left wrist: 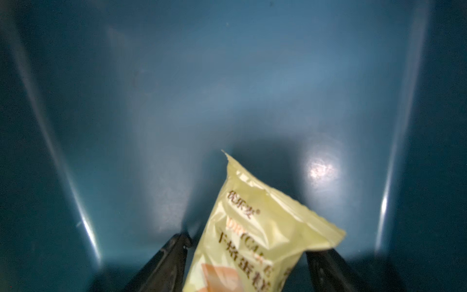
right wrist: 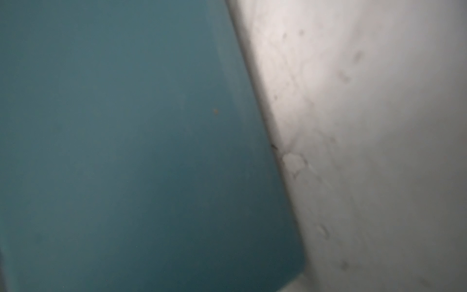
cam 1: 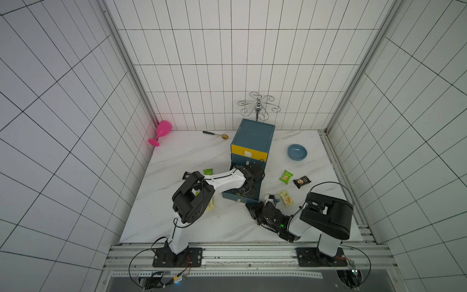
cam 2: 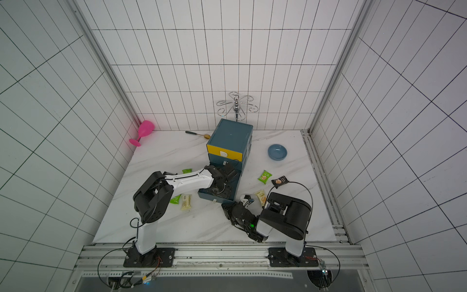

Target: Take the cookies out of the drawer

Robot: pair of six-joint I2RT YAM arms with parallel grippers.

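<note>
The pulled-out blue drawer (cam 1: 234, 196) holds a pale yellow cookie packet (left wrist: 243, 219), seen at the bottom of the left wrist view. My left gripper is open, its dark fingers (left wrist: 163, 265) on either side of the packet, whose lower part is cut off by the frame. In the top views the left arm covers the packet. My right gripper (cam 1: 250, 207) is shut by the drawer's front right corner. Its fingers do not show in the right wrist view, where a blue drawer surface (right wrist: 121, 121) fills the left side.
Snack packets lie either side of the drawer: green (cam 1: 286, 176), black (cam 1: 301, 181) and yellow (cam 1: 286, 198) on the right, others on the left partly behind the left arm. A blue bowl (cam 1: 297, 152) stands back right. The cabinet (cam 1: 255, 135) rises behind the drawer.
</note>
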